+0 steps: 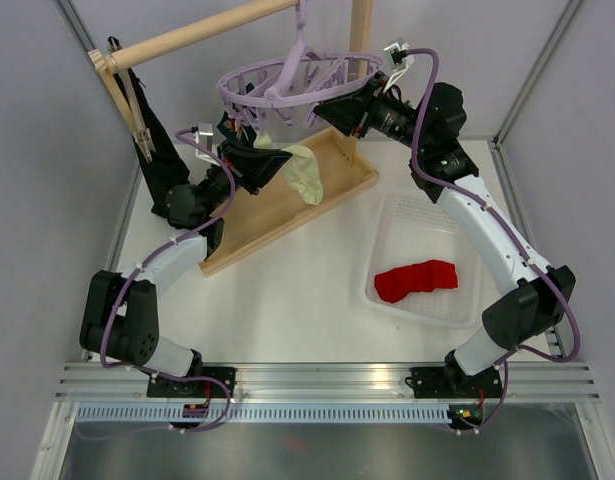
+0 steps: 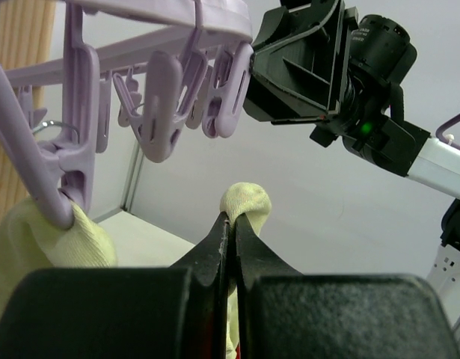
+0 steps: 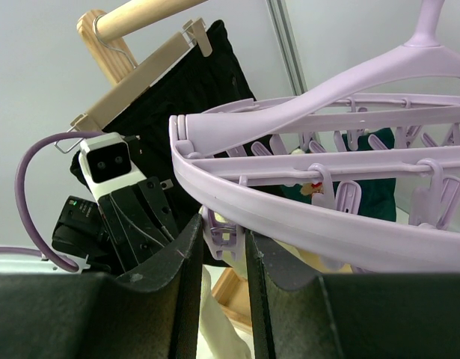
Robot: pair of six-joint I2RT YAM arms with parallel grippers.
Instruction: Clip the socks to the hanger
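Note:
A pale yellow sock (image 2: 246,200) is pinched between the fingertips of my left gripper, part of it sticking up above them. In the top view this sock (image 1: 305,178) hangs below the rim of the lilac round hanger (image 1: 299,97). My right gripper is shut on a clip (image 3: 221,238) at the hanger's rim. Whether that clip is squeezed apart is hard to tell. The held sock is below the hanger's clips (image 2: 228,97), apart from them. Another pale yellow sock (image 2: 54,243) hangs from a clip at the left of the left wrist view.
A red sock (image 1: 415,281) lies in the white basket (image 1: 379,240) at the right. The wooden rack (image 1: 197,35) holds the hanger, and a black garment (image 1: 162,165) hangs at its left. Dark green cloth (image 3: 375,191) shows beyond the hanger. The front middle of the table is clear.

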